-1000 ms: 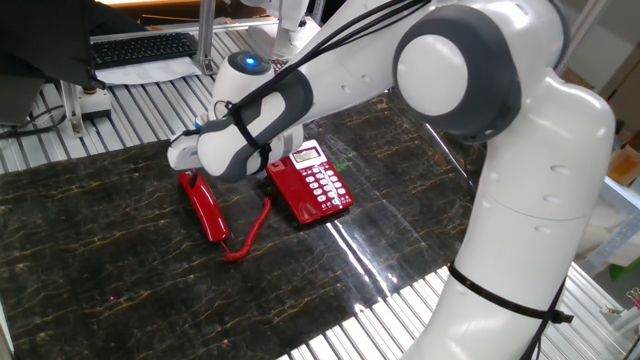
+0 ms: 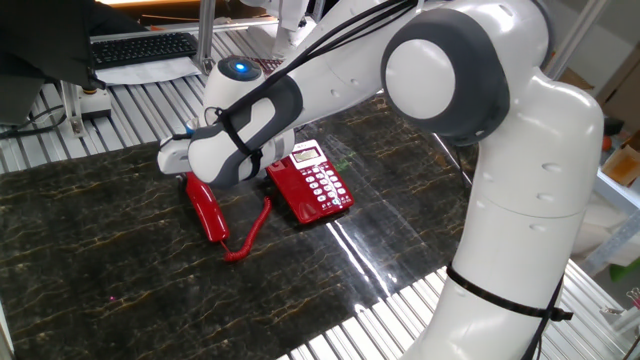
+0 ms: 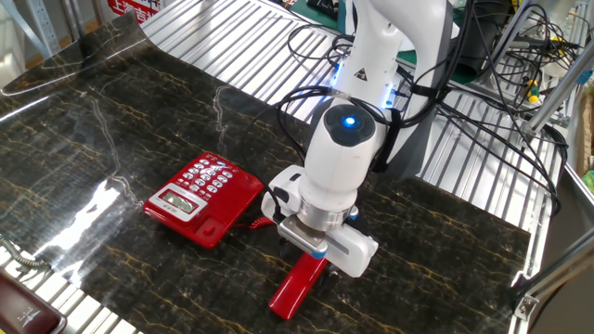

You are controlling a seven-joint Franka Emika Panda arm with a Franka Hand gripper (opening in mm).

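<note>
A red telephone base [image 2: 309, 184] with white keys and a small display lies on the dark marbled tabletop; in exterior view 2 the same telephone base [image 3: 205, 199] is left of the arm. Its red handset [image 2: 207, 211] lies apart from it, joined by a coiled red cord [image 2: 253, 236]. In exterior view 2 my gripper [image 3: 314, 263] points down over one end of the handset [image 3: 298, 289], low and close to it. The hand hides the fingertips in both views, so whether they touch or enclose the handset cannot be told.
Bare marbled tabletop [image 2: 120, 260] spreads in front of the handset. A black keyboard [image 2: 145, 49] rests on the slatted metal frame behind. At the lower left corner of exterior view 2 sits a dark red object [image 3: 28, 306]. Cables hang along the arm.
Over the last second my hand has come down and slightly left, nearer the handset's far end. Compared with about a second ago it has moved only a little. The telephone base and handset look unmoved.
</note>
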